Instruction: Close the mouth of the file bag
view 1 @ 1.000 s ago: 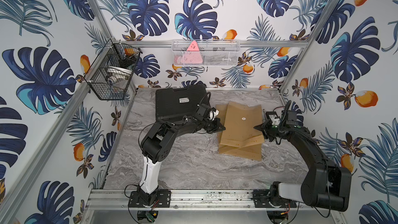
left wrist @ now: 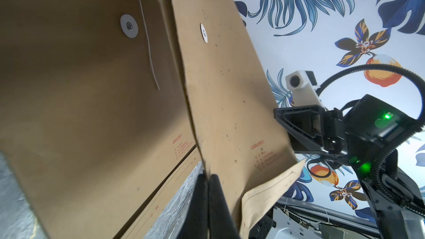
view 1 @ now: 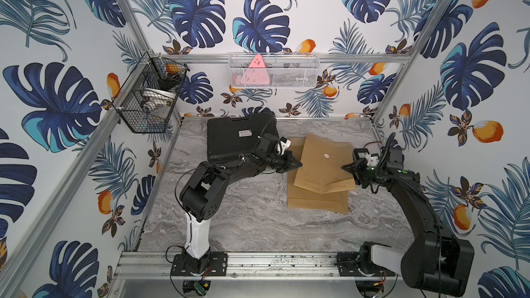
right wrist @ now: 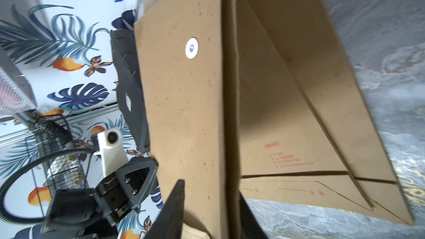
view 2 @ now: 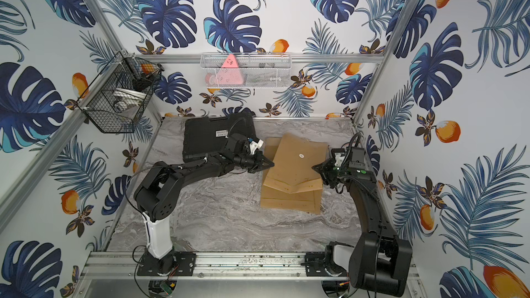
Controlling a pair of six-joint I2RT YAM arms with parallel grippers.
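A kraft file bag [view 1: 323, 162] is lifted over more brown paper bags [view 2: 287, 202] on the table, its lower end bent. Its white button [right wrist: 191, 47] shows in both wrist views. My left gripper is shut at the bag's left edge, which runs into its fingertips. At the opposite edge my right gripper has its fingers apart on either side of the cardboard. A loose string [left wrist: 150, 57] lies beside the button on the lower bag.
A black case [view 1: 237, 132] lies at back left. A white wire basket [view 1: 292, 71] and a black one [view 1: 146, 110] hang on the frame. The front of the table is clear.
The bag has shifted slightly right, and my right arm has moved right with it. My left gripper has risen slightly and moved a little right.
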